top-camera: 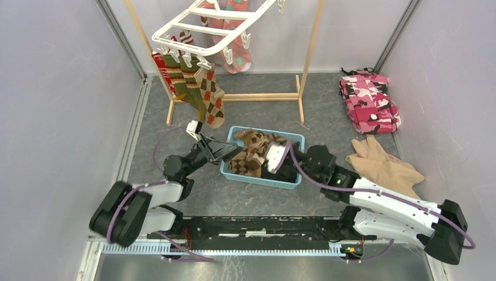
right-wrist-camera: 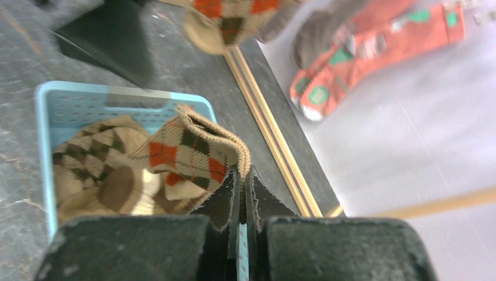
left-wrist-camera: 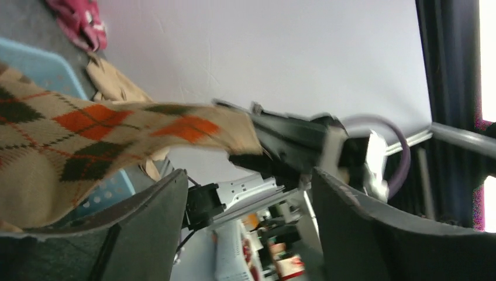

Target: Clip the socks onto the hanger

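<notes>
An argyle sock (right-wrist-camera: 184,149) hangs by its cuff from my right gripper, which is shut on it, over the blue basket (top-camera: 245,180) of brown socks. In the left wrist view that sock (left-wrist-camera: 88,134) stretches across toward the right gripper. My left gripper (top-camera: 233,151) is at the basket's left side, fingers apart with nothing between its fingers. The white hanger (top-camera: 213,32) at the back holds clipped socks: red, olive striped, argyle (top-camera: 212,96) and pink dotted (top-camera: 237,58).
A wooden stand (top-camera: 260,96) carries the hanger behind the basket. A pink camouflage bag (top-camera: 368,102) and a tan cloth (top-camera: 383,167) lie on the right. Grey floor is clear around the basket.
</notes>
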